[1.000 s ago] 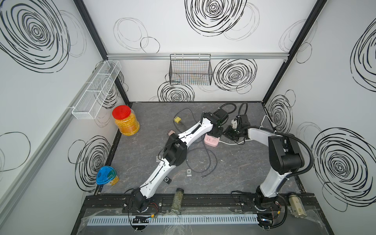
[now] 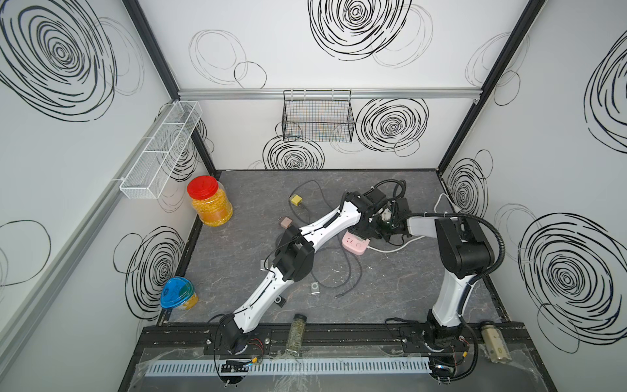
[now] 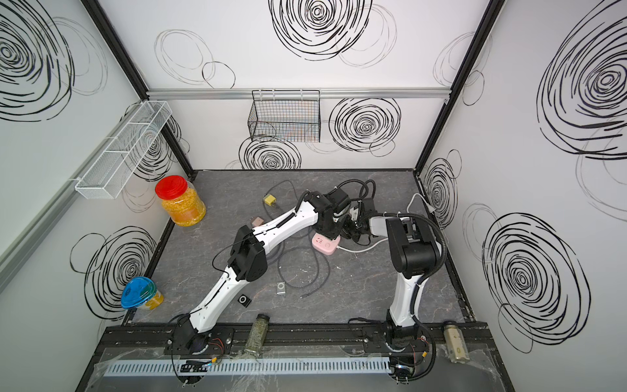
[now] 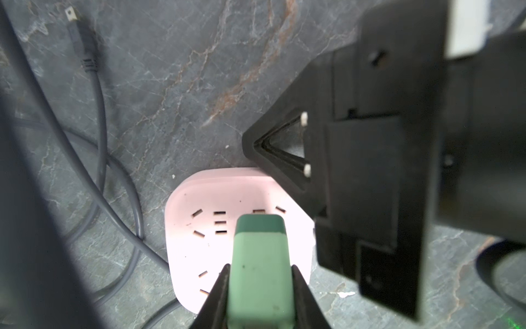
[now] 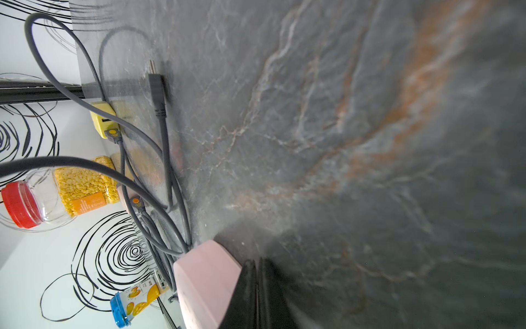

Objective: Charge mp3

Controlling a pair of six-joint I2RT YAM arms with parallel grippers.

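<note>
A pink power strip [image 4: 191, 246] with rows of slots lies below my left gripper, which is shut on a green charger [image 4: 260, 263]. The charger hangs in front of the slots; whether its pins touch them is hidden. My right gripper is shut with nothing showing between its fingers, right beside the strip's edge. In the left wrist view its black body covers the strip's upper right corner. Toward the table's front lie a small black player [image 3: 244, 300] with a round button and a small white device [image 3: 281, 287].
Grey cables [image 2: 349, 261] loop left of the strip, one ending in a yellow charger [image 2: 297, 199]. A brown-pink charger [image 2: 285, 222] lies nearby. The strip's white cord [image 2: 411, 242] runs right. Jars [image 2: 212, 205] stand at the left; the front right table is bare.
My right gripper has moved left up to the power strip, and my left gripper has shifted slightly right. The strip has slid a little toward the front.
</note>
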